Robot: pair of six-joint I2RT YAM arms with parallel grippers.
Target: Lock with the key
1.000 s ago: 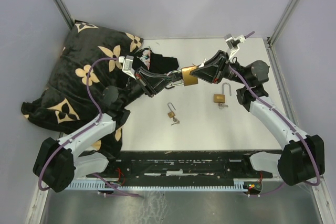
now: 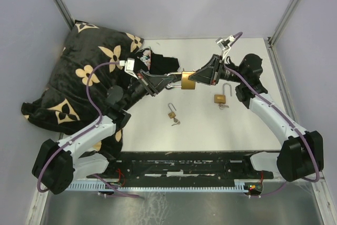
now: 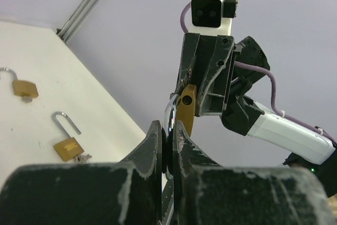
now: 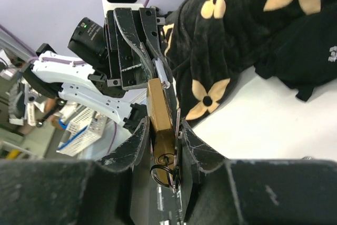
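Note:
A brass padlock [image 2: 188, 80] hangs between my two grippers above the table. My left gripper is shut on its silver shackle [image 3: 170, 113]. From the other side my right gripper has its fingers around the lower end of the brass body [image 4: 160, 108] and is shut on it. A dark round hole shows in the body's shackle end in the left wrist view. In the right wrist view a thin silver strip [image 4: 178, 143], seemingly a key, stands beside the body against the right finger, near a wire ring [image 4: 161, 172].
Two other padlocks lie on the white table below, a small one [image 2: 171, 115] and a larger one [image 2: 219, 99], each with an open shackle and keys. A dark flowered cushion [image 2: 84, 72] fills the left side, and a black cloth [image 2: 163, 65] lies behind. The front table area is clear.
The right gripper and wrist have turned and shifted slightly left, and the padlock body has swung from tilted to nearly straight. The left arm looks almost still.

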